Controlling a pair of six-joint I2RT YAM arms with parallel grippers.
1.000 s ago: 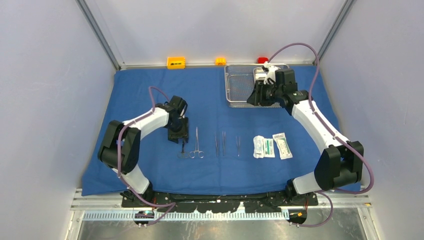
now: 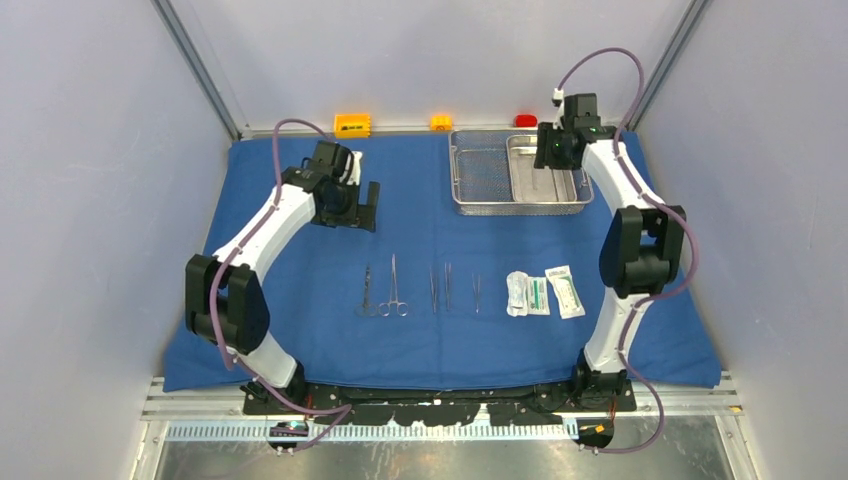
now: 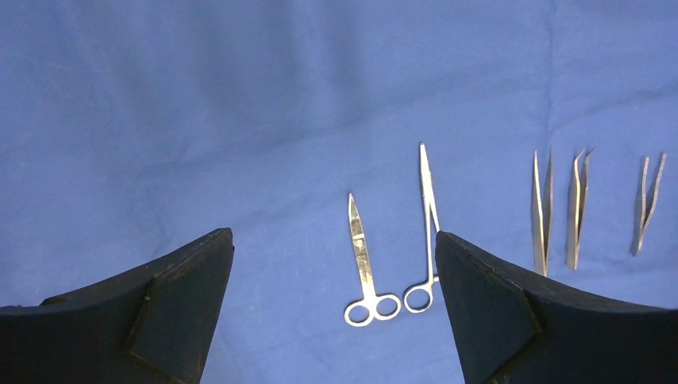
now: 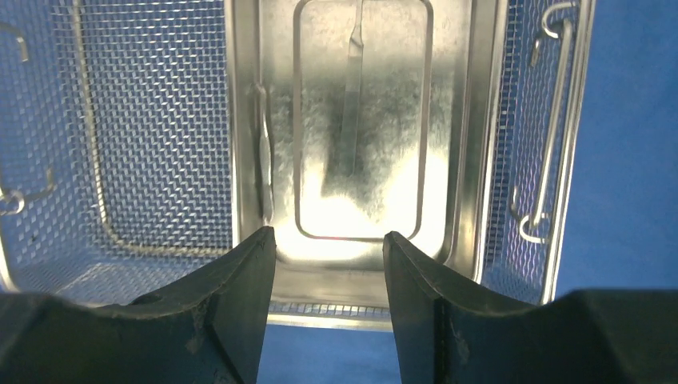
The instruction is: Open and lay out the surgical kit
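Note:
Over the metal tray [image 2: 519, 198] inside the wire basket [image 2: 480, 209], my right gripper hangs open and empty. Two slim metal instruments lie in that tray: a flat-handled one [image 4: 351, 120] near its middle and a thinner one [image 4: 266, 164] along its left wall. My left gripper is open above bare cloth, holding nothing. In front of it lie scissors [image 3: 362, 264] and a longer ring-handled clamp [image 3: 426, 208]. To their right come tweezers [image 3: 538, 216], a second pair [image 3: 575, 216] and a smaller pair [image 3: 641, 212].
White-and-green packets [image 2: 537, 295] and a slanted packet [image 2: 565, 291] rest at front right. Wire handles [image 4: 553, 120] stand at the basket's sides. Yellow bin [image 2: 352, 125] and red bin [image 2: 525, 120] sit along the back edge. The blue cloth [image 2: 410, 190] is clear in the middle.
My left gripper has moved back, away from the scissors, which now lie uncovered. My right gripper has shifted right and back, over the inner tray.

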